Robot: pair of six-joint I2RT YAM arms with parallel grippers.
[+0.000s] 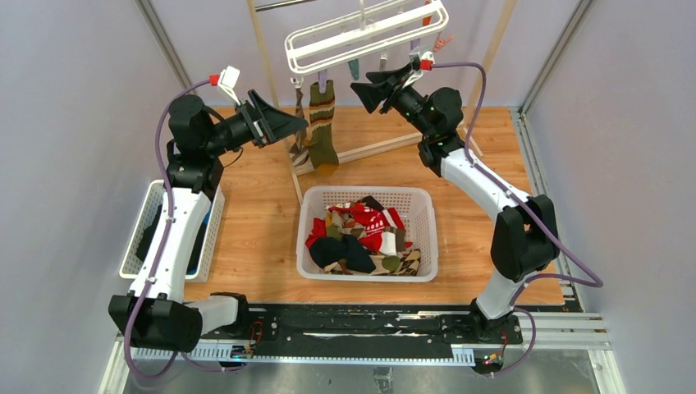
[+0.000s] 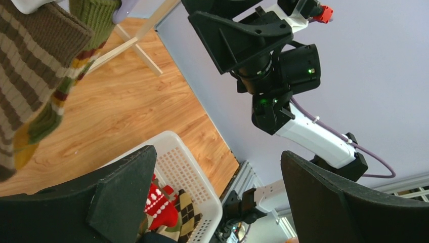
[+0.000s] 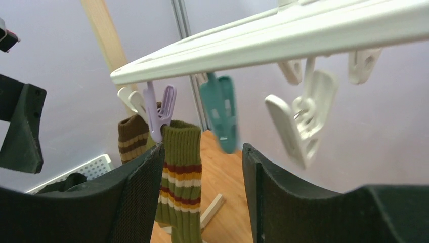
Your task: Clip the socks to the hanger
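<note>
From the left end of the white hanger (image 1: 367,37) hang two socks. One is a green sock (image 1: 322,123) with red and yellow stripes, held at its cuff by a purple clip (image 3: 158,109); the other is a brown striped sock (image 2: 30,66) beside it. A teal clip (image 3: 220,111) and a white clip (image 3: 303,119) hang empty on the hanger. My left gripper (image 1: 302,125) is open just left of the socks, with nothing between its fingers. Below the hanger and right of the socks, my right gripper (image 1: 365,95) stands open and empty, facing the teal clip.
A white basket (image 1: 429,234) of mixed socks stands on the wooden table under the hanger. Another white basket (image 1: 130,254) with dark items lies at the left, partly under the left arm. The hanger's wooden stand (image 1: 382,146) crosses behind. Table right of the socks is clear.
</note>
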